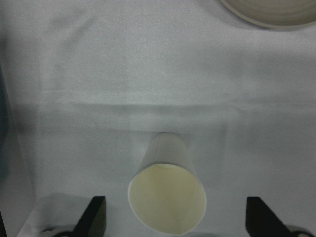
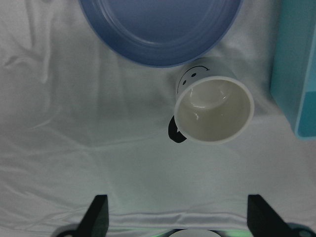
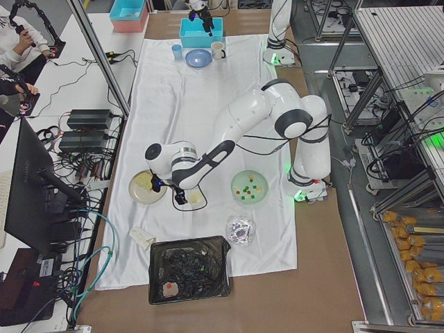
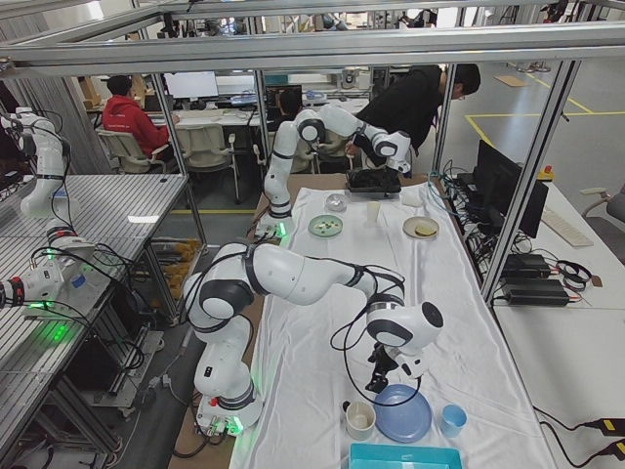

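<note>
A cream paper cup point(image 1: 168, 197) stands below my left gripper, which is open around it from above, apparently not touching. In the camera left view that gripper point(image 3: 168, 191) is beside the beige plate point(image 3: 139, 192) with yellow food. My right gripper hangs open above a white mug point(image 2: 212, 108) with a black handle and printed face. The mug stands beside a blue plate point(image 2: 158, 34) and a light-blue bin point(image 2: 286, 84).
A green plate point(image 3: 250, 194) with small colored pieces, a foil ball point(image 3: 240, 229), a cloth point(image 3: 142, 237) and a black-lined bin point(image 3: 189, 270) are on the near end. A blue cup point(image 4: 453, 420) stands by the blue plate. The white tablecloth's middle is largely clear.
</note>
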